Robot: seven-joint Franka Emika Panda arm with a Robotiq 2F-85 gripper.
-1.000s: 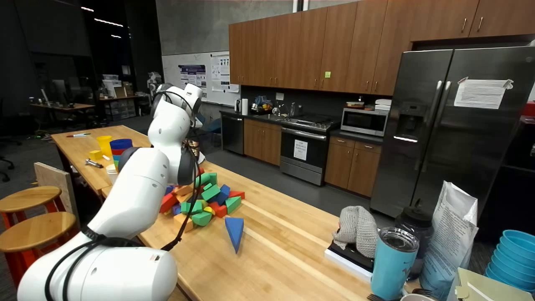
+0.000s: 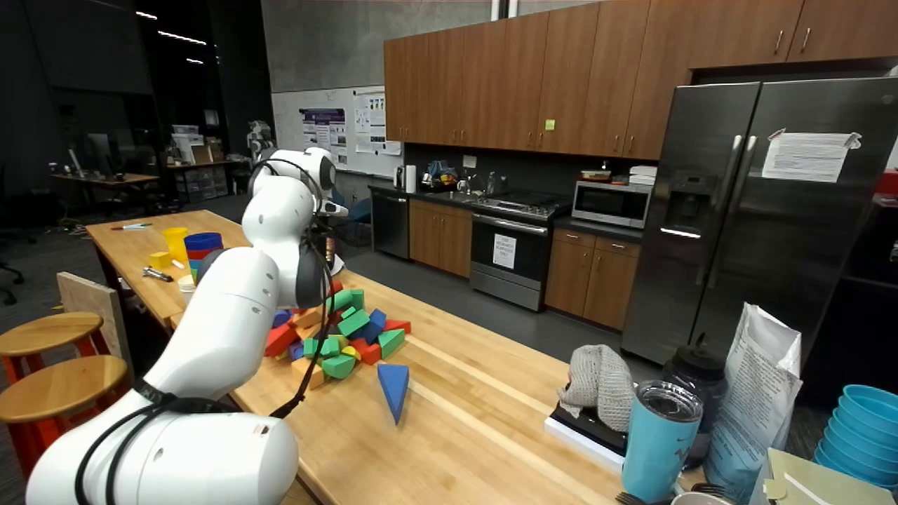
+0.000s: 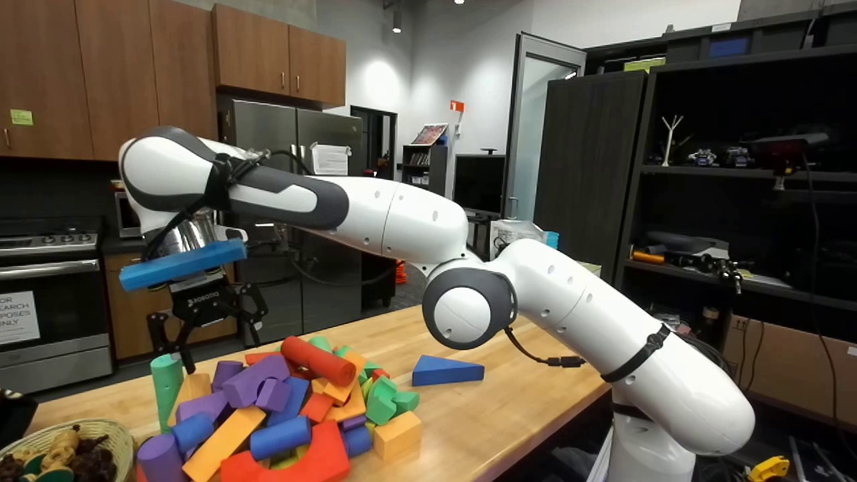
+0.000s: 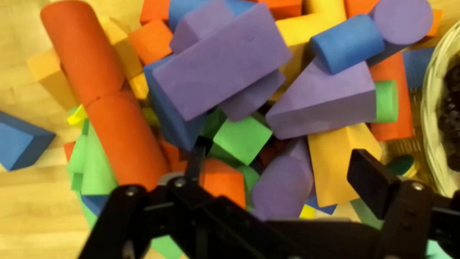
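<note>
My gripper (image 3: 218, 345) hangs over the far side of a heap of coloured blocks in exterior view 2. In the wrist view its two black fingers stand wide apart, open, with nothing held between them. Below and between them lie a green block (image 4: 242, 139), a purple cylinder (image 4: 282, 187) and a yellow-orange block (image 4: 340, 164). A long purple block (image 4: 224, 60) tops the pile, and a red cylinder (image 4: 107, 108) leans at its left. Apart from the heap, a blue wedge (image 2: 393, 391) rests on the table. In exterior view 1 the arm hides the gripper.
Beside the heap stands a wicker basket (image 3: 120, 438) with dark and tan items. A blue tumbler (image 2: 662, 442), a bag (image 2: 751, 404) and a grey cloth (image 2: 599, 386) crowd one table end. Bare wooden tabletop (image 2: 480, 404) lies between them and the blocks.
The upper part of the arm has shifted slightly left and lower in exterior view 1. The visible blocks and the blue wedge have stayed put.
</note>
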